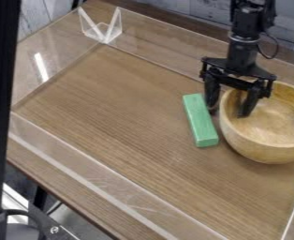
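Note:
My black gripper (243,89) is at the right of the camera view, over the left rim of a large tan bowl (262,141), with its open fingers reaching down beside and inside that rim. A green rectangular block (198,120) lies on the wooden table just left of the bowl, below the gripper. Whether the fingers touch the bowl is hard to tell.
The wooden table (106,150) is clear across the middle and left. A clear V-shaped corner piece (101,28) stands at the back left. A dark structure runs along the left edge.

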